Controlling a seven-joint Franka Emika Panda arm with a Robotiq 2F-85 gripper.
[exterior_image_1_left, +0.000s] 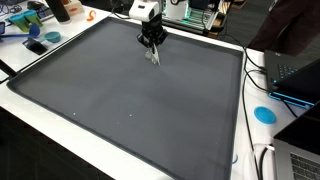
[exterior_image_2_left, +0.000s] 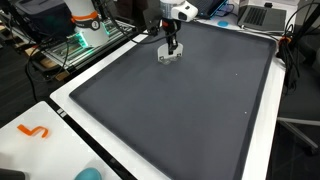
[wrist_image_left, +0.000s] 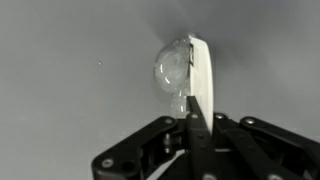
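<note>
My gripper is shut, with a thin white card-like piece seen edge-on between its fingers. Clear, shiny plastic bulges show on the left side of this piece, so it looks like a blister pack. In exterior view 2 its pale face stands upright beneath the gripper, close to the grey tabletop. Exterior view 1 shows the same pale piece under the gripper, near the table's far edge. Whether its lower edge touches the surface I cannot tell.
The grey tabletop is otherwise clear. Beyond its edges lie a blue round lid, laptops at the right and small coloured items, among them an orange piece. A cable runs along the right side.
</note>
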